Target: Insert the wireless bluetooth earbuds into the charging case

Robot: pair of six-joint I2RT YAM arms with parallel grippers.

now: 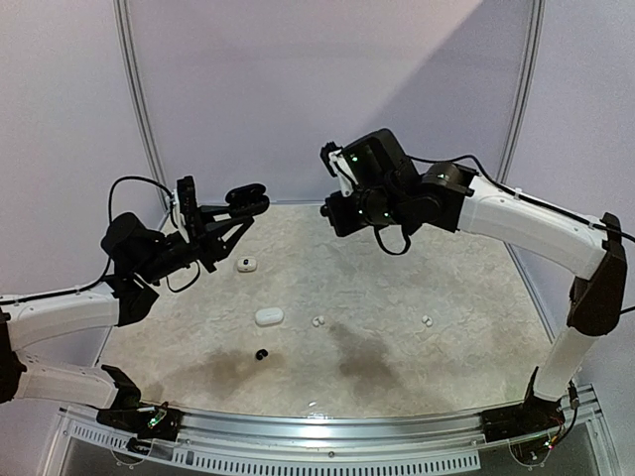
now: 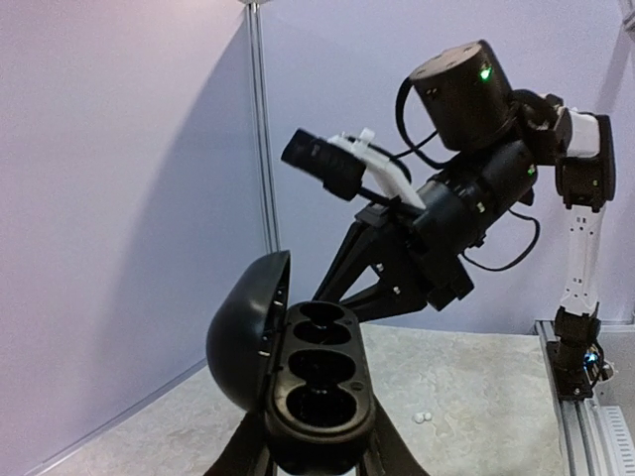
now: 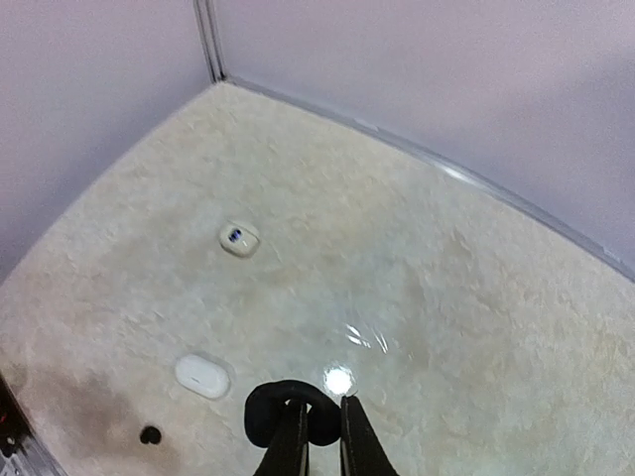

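Note:
My left gripper [image 1: 230,226] holds an open black charging case [image 2: 317,426] aloft at the left; its lid [image 2: 241,332] is hinged up and its wells face the camera, looking dark. My right gripper [image 1: 333,210] is raised to the right of the case, pointing toward it. In the right wrist view its fingers are closed on a small black earbud [image 3: 268,407], largely the dark shape at their tips. In the left wrist view that gripper is behind the case, its tips partly hidden.
On the table lie a white oval case [image 1: 269,316], a small white case [image 1: 247,264], small white pieces [image 1: 318,321] [image 1: 427,320] and a small black piece [image 1: 262,354]. Walls enclose the back and sides.

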